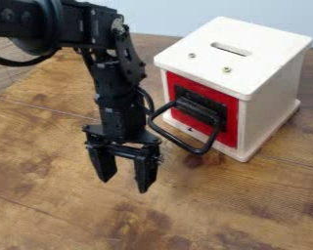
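Note:
A white wooden box (266, 107) with a slot and two screws on its flat top stands at the right, its front a red panel (230, 103) with a black fitting. A black looped handle (186, 142) juts out from that front toward the left. My black gripper (125, 168) hangs low over the table, left of and nearer the camera than the handle, open with nothing between its fingers and apart from the box.
The wooden table (186, 215) is clear in front and to the left. A pale wall lies behind the box, and mesh shows at the upper left.

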